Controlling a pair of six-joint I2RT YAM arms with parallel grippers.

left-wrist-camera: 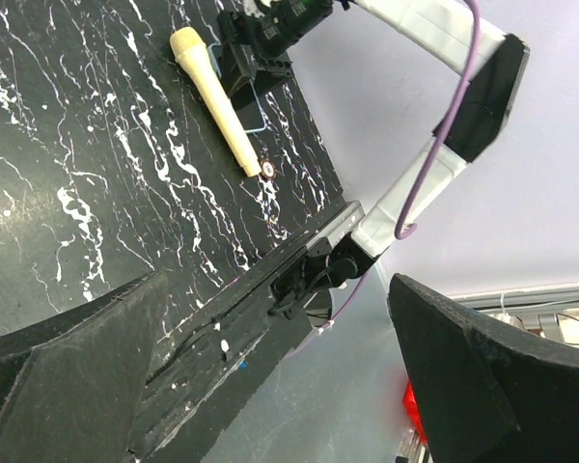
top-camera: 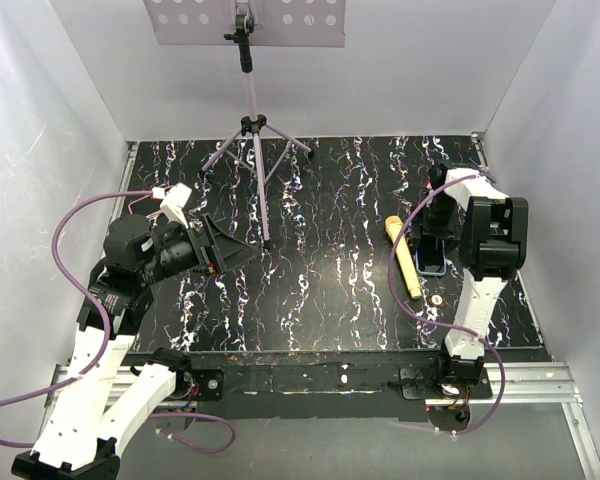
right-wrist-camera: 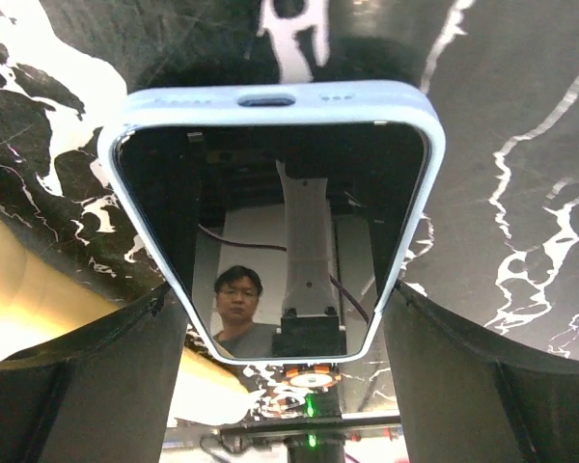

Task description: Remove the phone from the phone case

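Observation:
A phone (right-wrist-camera: pixel 270 241) in a light blue case (right-wrist-camera: pixel 203 101) lies on the dark marble table at the right in the top view. Over it my right gripper stands open, its fingers at either side of the phone near one end; whether they touch the case I cannot tell. My left gripper (top-camera: pixel 235 250) is open over the left part of the table, well apart from the phone, with nothing between its fingers.
A yellow microphone-like stick (top-camera: pixel 403 258) lies just left of the phone, with a small round object (top-camera: pixel 436 300) nearby. A music stand's tripod (top-camera: pixel 255 125) occupies the back. The table's middle (top-camera: pixel 330 260) is clear.

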